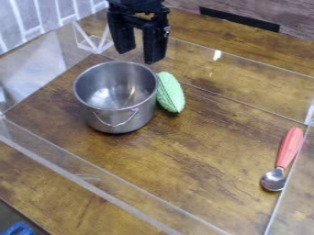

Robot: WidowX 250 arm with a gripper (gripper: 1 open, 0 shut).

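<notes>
My black gripper [138, 41] is raised at the top centre, above and behind the steel pot [116, 96], open, with nothing seen between its fingers. A green ridged oblong object [171, 93] lies on the wooden surface just right of the pot. At the right lies a spoon [287, 151] with a red handle and a metal bowl toward the front.
A clear raised edge [33, 145] borders the wooden work area [178, 174]. The middle and front of the surface are clear. A blue object [17, 229] shows at the bottom left corner.
</notes>
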